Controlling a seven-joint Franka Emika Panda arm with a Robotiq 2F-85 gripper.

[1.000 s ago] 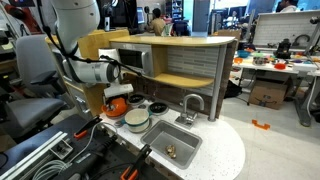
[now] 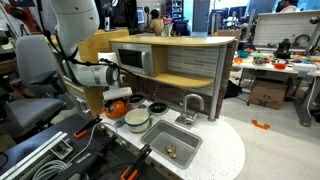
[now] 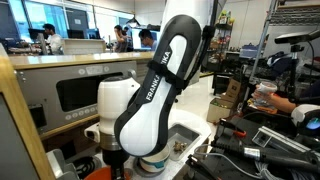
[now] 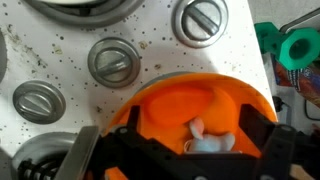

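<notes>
An orange pan or bowl (image 4: 165,105) sits at the stove's edge and fills much of the wrist view. Inside it lies a small pale grey-white object (image 4: 208,140), possibly a toy. My gripper is open above the pan, its dark fingers (image 4: 128,145) apart on either side of the pale object, with nothing held. From exterior view 1, the orange pan (image 2: 115,108) appears just below the gripper (image 2: 108,96). Exterior view 2 shows only part of the orange pan (image 3: 100,173) at the bottom edge.
Stove knobs (image 4: 113,62) lie close beside the pan. A green round object (image 4: 298,48) shows at the wrist view's upper right. A pale pot (image 2: 137,118) stands to the right of the pan, then the sink (image 2: 175,143) with its faucet. The white counter (image 2: 222,145) further right is clear.
The arm and gripper have shifted slightly over the orange pan. The pan, the pale pot and the sink look unmoved.
</notes>
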